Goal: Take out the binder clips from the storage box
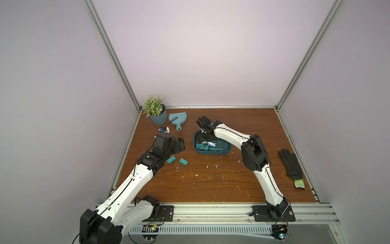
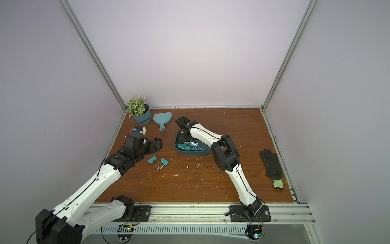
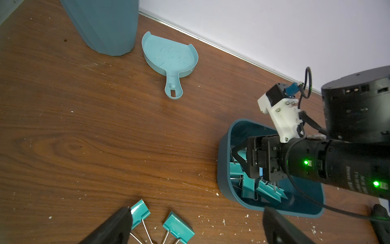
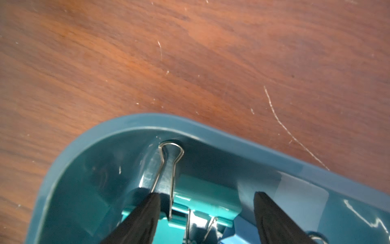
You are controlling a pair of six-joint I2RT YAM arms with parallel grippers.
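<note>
The blue storage box stands mid-table with several teal binder clips inside. In the right wrist view one binder clip lies between the spread fingers of my right gripper, the wire handle of the clip beside it leaning on the box wall. That gripper points down into the box and is part open, gripping nothing that I can see. Two teal clips, both of them binder clips, lie on the table left of the box. My left gripper hovers above the table near them, open and empty.
A light blue dustpan and a potted plant stand at the back left. A dark glove lies at the right edge. Small pale scraps dot the table, whose front middle is free.
</note>
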